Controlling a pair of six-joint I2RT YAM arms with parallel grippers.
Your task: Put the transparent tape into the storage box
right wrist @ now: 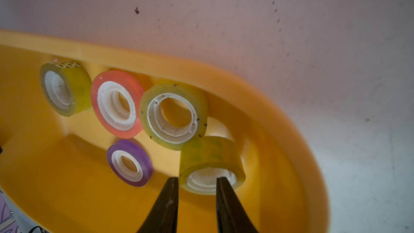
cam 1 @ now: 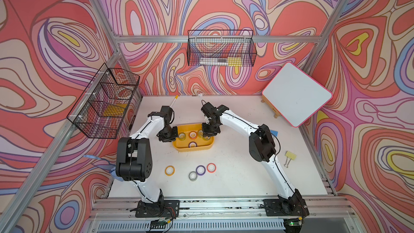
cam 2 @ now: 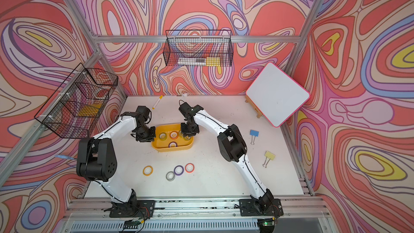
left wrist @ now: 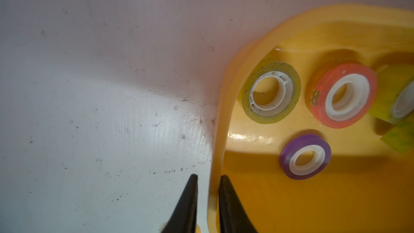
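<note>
The orange storage box (cam 1: 192, 148) holds several rolls of tape: transparent yellowish rolls (right wrist: 172, 138), a red roll (left wrist: 319, 103) and a purple roll (left wrist: 286, 157). My left gripper is at the box's left end, shut on the wall, whose rim runs down between its dark fingers. My right gripper is over the right end inside the box's outline, part open, just by the lower transparent roll lying on its side; whether it touches that roll I cannot tell.
Loose orange (cam 1: 170, 166), grey (cam 1: 192, 179), purple (cam 1: 200, 166) and red (cam 1: 211, 164) rings lie in front of the box. Binder clips (cam 2: 269, 155) are at the right, a whiteboard (cam 2: 276, 95) at the back right. The front middle is otherwise clear.
</note>
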